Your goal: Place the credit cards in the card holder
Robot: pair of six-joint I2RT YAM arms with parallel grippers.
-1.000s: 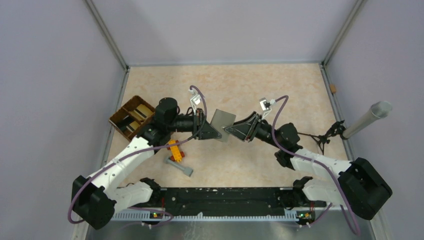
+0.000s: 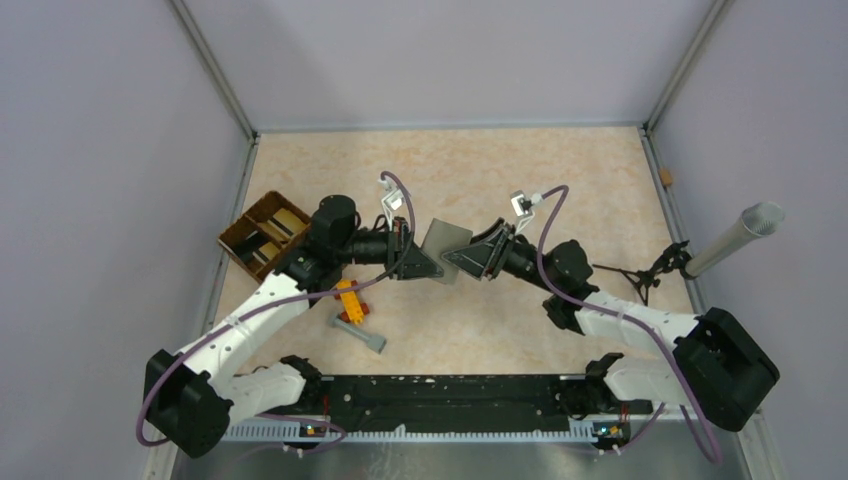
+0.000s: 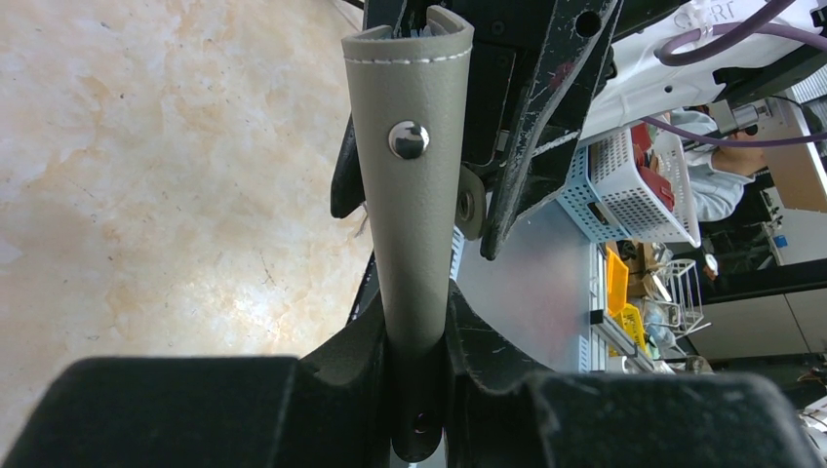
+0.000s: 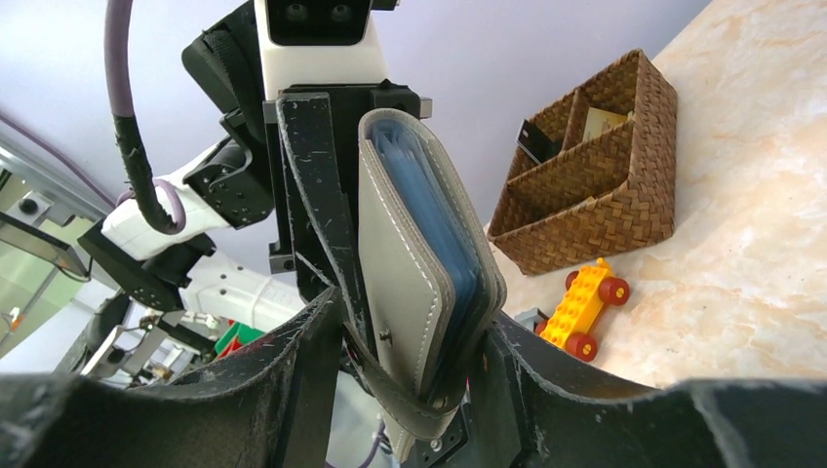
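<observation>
A grey leather card holder [image 2: 442,240] with white stitching and a snap stud is held up between my two grippers, above the middle of the table. In the right wrist view clear blue sleeves [image 4: 419,195] show inside it. My left gripper is shut on the holder. My right gripper is shut on it from the other side, at its strap end. I cannot tell whether any card is in the sleeves.
A woven basket [image 4: 624,200] with compartments and flat items stands at the left of the table. Near it lie a yellow toy car [image 2: 350,300] and a grey tool [image 2: 355,332]. The back and right of the table [image 2: 520,160] are largely clear.
My right arm has shifted slightly, its wrist now a little further left in the top view. The left arm and the card holder look almost unchanged.
</observation>
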